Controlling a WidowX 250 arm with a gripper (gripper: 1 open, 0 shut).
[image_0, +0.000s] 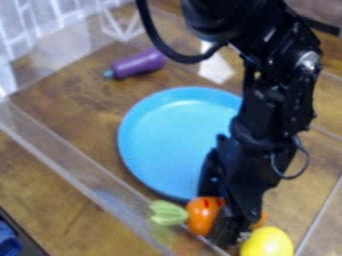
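Note:
My black gripper is low at the bottom centre, over an orange carrot with a green top that lies in front of a blue plate. Its fingers overlap the carrot; whether they are shut on it I cannot tell. A yellow lemon sits just right of the carrot at the bottom edge.
A purple eggplant lies at the back left. A clear barrier edge runs diagonally along the left of the wooden surface. The wood left of the plate is clear.

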